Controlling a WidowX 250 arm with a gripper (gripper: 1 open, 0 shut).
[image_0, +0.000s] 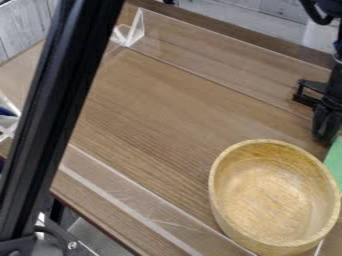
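Note:
The black gripper is at the right edge of the camera view, low over the table and partly cut off by the frame, so its fingertips are hard to make out. A wooden bowl sits on the table at the lower right, below the gripper. A green item lies at the right edge beside the bowl, under the gripper, mostly out of frame.
The wooden table is clear across its middle and left. A clear bracket stands near the back left. A black link of the robot's arm crosses the left foreground.

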